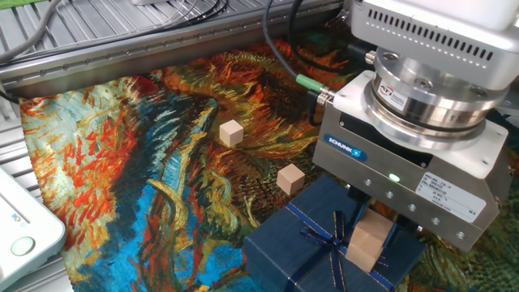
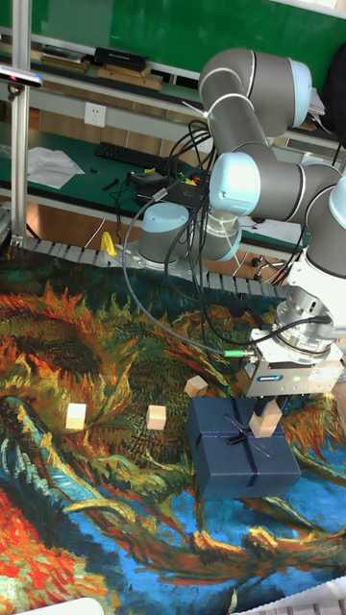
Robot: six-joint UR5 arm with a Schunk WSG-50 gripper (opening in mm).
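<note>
A dark blue gift box [image 1: 280,243] with a ribbon bow [image 1: 334,241] lies on the patterned cloth. Two pale wooden cubes are on its top beside the bow, seemingly one on the other: an upper cube [image 1: 374,225] and a lower cube [image 1: 364,251]. My gripper [image 1: 375,217] points down over the box, its dark fingers on either side of the upper cube. Whether they press on it or stand slightly apart does not show. In exterior view 3 the gripper [image 2: 268,403] is over the box's far right part, its fingertips mostly hidden by the cubes [image 2: 265,420].
Loose wooden cubes lie on the cloth: one cube [image 1: 290,179] close to the box, another cube [image 1: 231,133] farther off, and a third cube [image 2: 76,415] at left in exterior view 3. A white device [image 1: 28,227] stands at the left edge. Cloth left of the box is mostly clear.
</note>
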